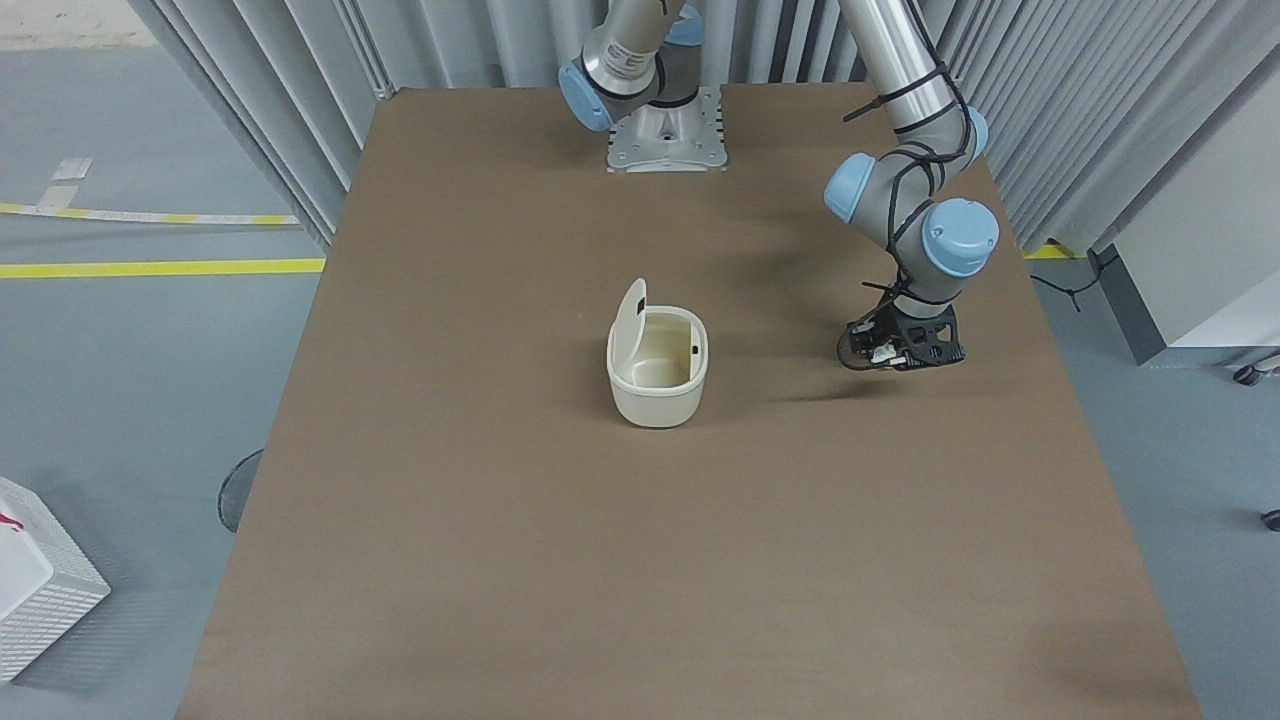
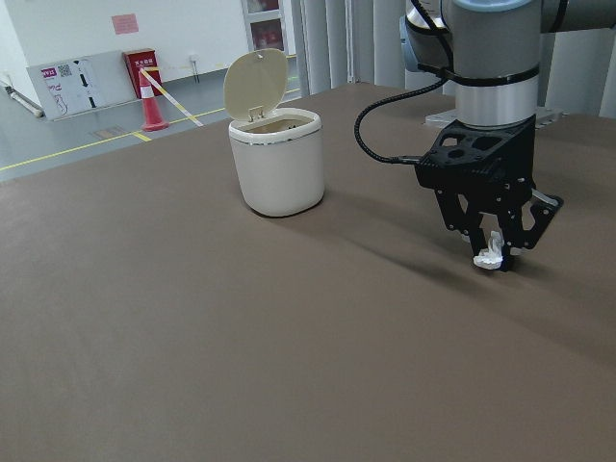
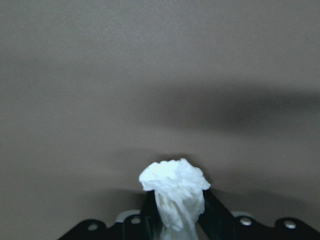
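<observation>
A crumpled white tissue [image 3: 175, 185] sits between the fingertips of my black gripper [image 2: 497, 252], low over the brown tabletop [image 1: 576, 540] on the right side in the front view. In the wrist view the tissue covers much of the fingers; the gripper appears shut on it. Left of the gripper stands a small cream bin [image 1: 660, 384], also in the left view [image 2: 279, 168], with its lid [image 2: 255, 85] raised and an empty-looking interior.
The robot base [image 1: 666, 150] stands at the table's back edge. The front and left of the table are clear. The table's right edge [image 1: 1080, 408] is near the arm.
</observation>
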